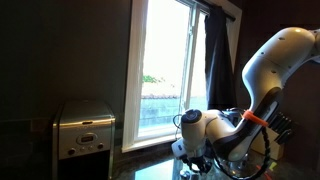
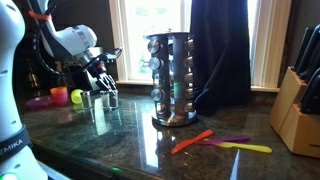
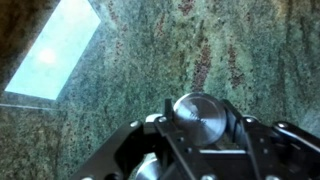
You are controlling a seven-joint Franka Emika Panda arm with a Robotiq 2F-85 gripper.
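Observation:
In the wrist view, a jar with a round silver lid (image 3: 200, 118) sits between the fingers of my gripper, which is shut on it. A second shiny round object (image 3: 149, 168) shows partly beside the left finger, mostly covered. From the second exterior view, my gripper (image 2: 100, 84) is low over the dark counter at the left, among small silver jars. Which of these is the held one is hard to tell there, as is any gap beneath it.
A spice rack (image 2: 174, 80) full of jars stands mid-counter. Red, purple and yellow utensils, including a red one (image 2: 192, 141), lie right of it, near a knife block (image 2: 301, 105). A coffee maker (image 1: 84, 140) stands left of the window. The front counter (image 2: 125, 150) is clear left of the utensils.

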